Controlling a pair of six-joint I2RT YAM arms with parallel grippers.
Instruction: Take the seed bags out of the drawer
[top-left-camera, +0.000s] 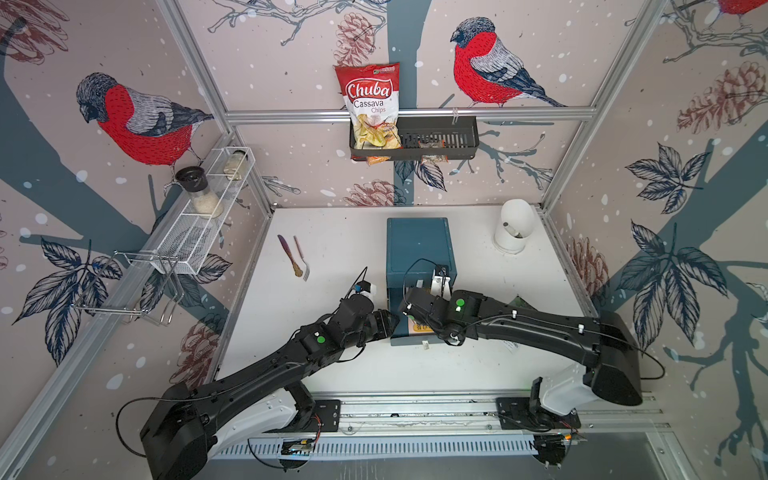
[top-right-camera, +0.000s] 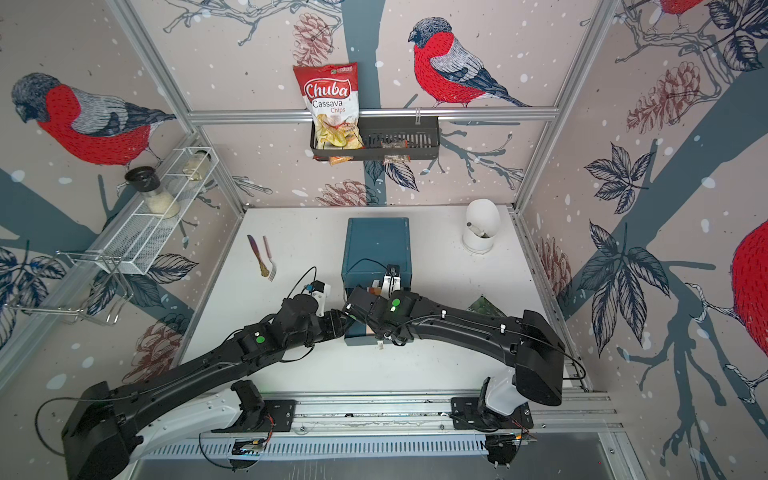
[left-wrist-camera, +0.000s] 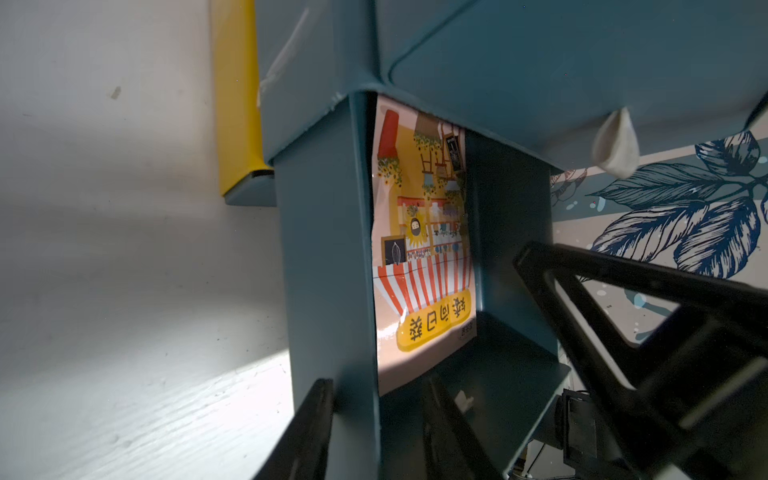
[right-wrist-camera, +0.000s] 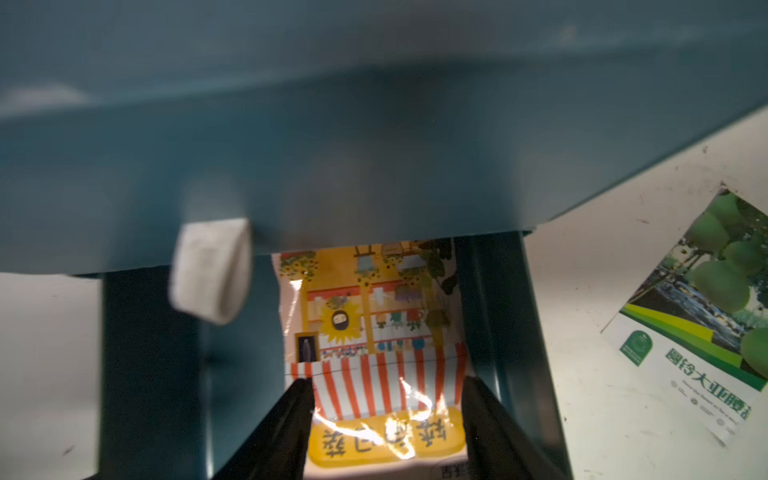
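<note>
The drawer (left-wrist-camera: 328, 240) of a small blue cabinet (top-left-camera: 420, 244) is pulled out toward the front. One seed bag (right-wrist-camera: 376, 360) lies flat inside, printed with a striped awning and a yellow label; its far end is hidden under the cabinet. Above this bag, my right gripper is open, one finger toward each side of it, with nothing gripped. My left gripper is part open at the drawer's left wall, whose edge runs between its fingers. Another seed bag (right-wrist-camera: 696, 312), green with round fruit, lies on the table right of the drawer.
White knobs (right-wrist-camera: 209, 272) stick out from the drawer fronts. A knife (top-left-camera: 289, 254) and a fork (top-left-camera: 301, 257) lie on the left of the table, with a white holder (top-left-camera: 516, 226) at the back right. Both arms are close together over the drawer.
</note>
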